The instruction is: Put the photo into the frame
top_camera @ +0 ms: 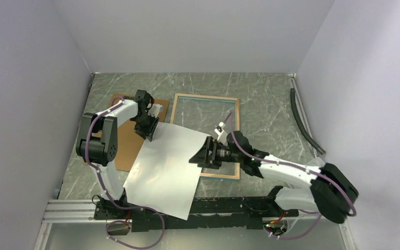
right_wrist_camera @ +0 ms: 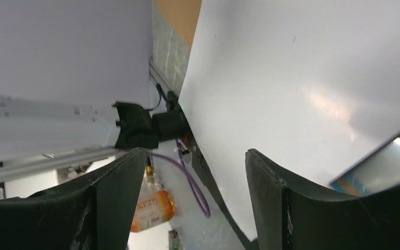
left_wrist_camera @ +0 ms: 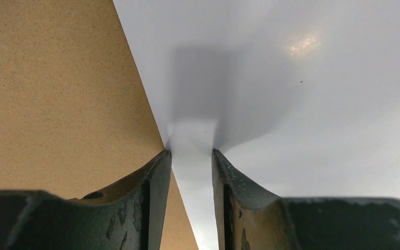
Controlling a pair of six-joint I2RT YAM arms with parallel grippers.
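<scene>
The photo, a large white sheet [top_camera: 166, 166], lies askew over part of the brown backing board [top_camera: 130, 143] and the lower left of the wooden frame [top_camera: 239, 135], its near end jutting past the table's front edge. My left gripper is part open at the sheet's left edge, one fingertip by the edge and the other over the white surface; contact is unclear. Over the sheet's right edge, my right gripper [top_camera: 192, 161] stands open. In the right wrist view nothing shows between its fingers, with the sheet beyond them.
Grey marble table [top_camera: 271, 104] is bare at the back and right. A dark tube [top_camera: 304, 125] runs along the right side. Black rail [top_camera: 213, 205] lies along the front edge, beneath the sheet's overhang.
</scene>
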